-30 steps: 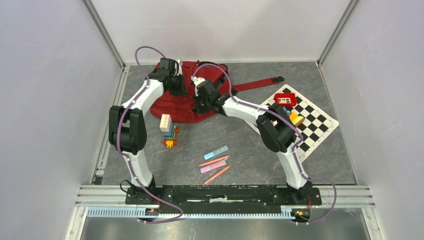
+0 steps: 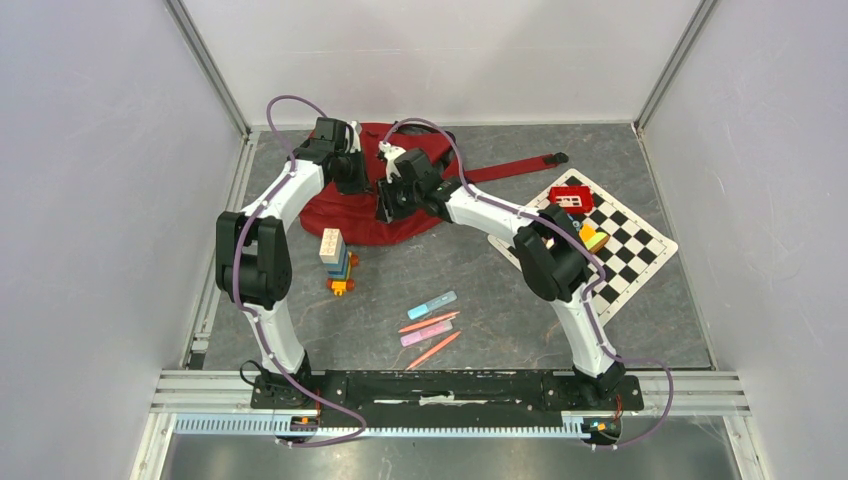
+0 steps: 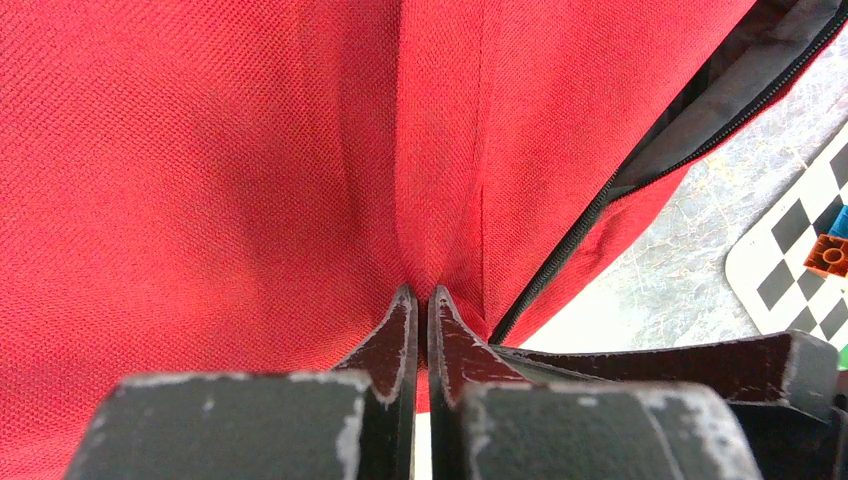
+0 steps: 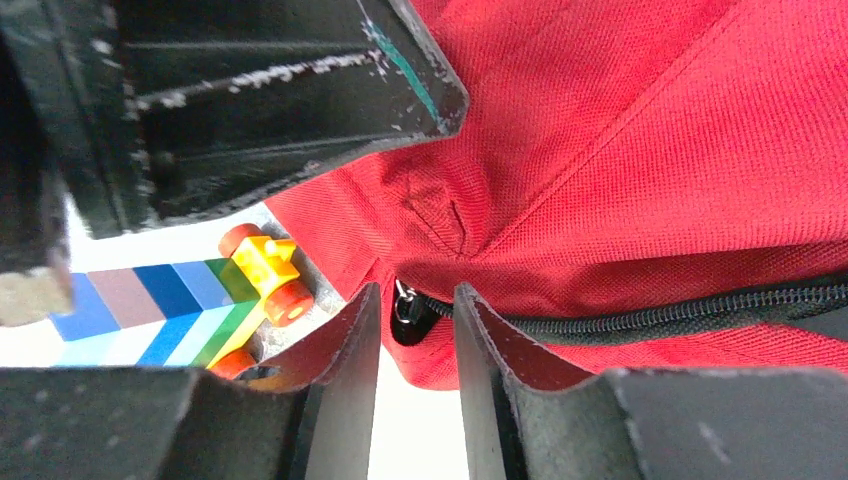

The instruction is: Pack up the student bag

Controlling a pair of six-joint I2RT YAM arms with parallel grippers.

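The red bag [image 2: 345,215] lies at the back of the table under both arms. In the left wrist view my left gripper is shut on a fold of its red fabric [image 3: 440,200]. A black zipper [image 3: 560,258] runs along the bag just right of that fold. My right gripper is open at the bag's edge. Between and just beyond its fingertips shows the metal zipper pull [image 4: 407,312], at the end of the zipper [image 4: 640,318]. The fingers are apart, not closed on the pull.
A toy block stack on wheels [image 2: 336,258] stands in front of the bag. Markers and pens [image 2: 428,326] lie near the front. At the right is a checkered board [image 2: 637,250] with a red box [image 2: 570,198] and blocks. A red strap [image 2: 510,168] stretches right from the bag.
My right gripper has moved slightly left over the bag, nearer the left gripper. The left arm has hardly moved.
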